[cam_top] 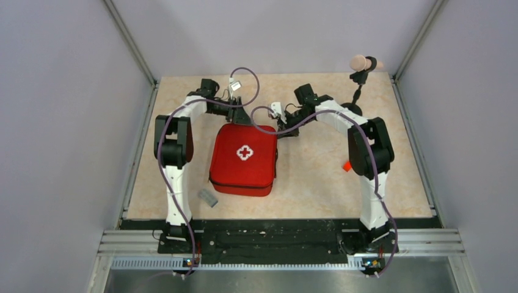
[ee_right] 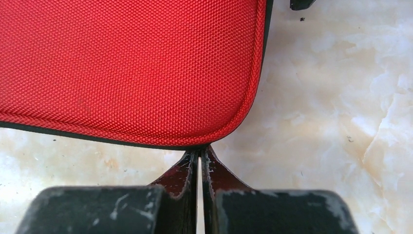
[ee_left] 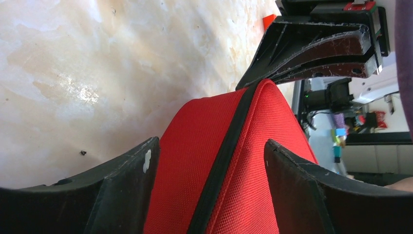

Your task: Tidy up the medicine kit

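Observation:
The closed red medicine kit (cam_top: 243, 160), with a white cross on its lid, lies on the table left of centre. At its far side my left gripper stands open, one finger on either side of the kit's edge and black zipper band (ee_left: 224, 157). My right gripper is shut at the far right corner of the kit, its fingertips meeting right at the dark zipper edge (ee_right: 122, 142). Whether a zipper pull is pinched between them cannot be made out. The kit's contents are hidden under the lid.
A grey blister pack (cam_top: 207, 197) lies by the kit's near left corner. An orange item (cam_top: 347, 166) is partly hidden by the right arm. On the far right stands a dark stand (cam_top: 356, 97) with a pale round top. Right of the kit the table (cam_top: 311, 189) is clear except for the orange item and the stand.

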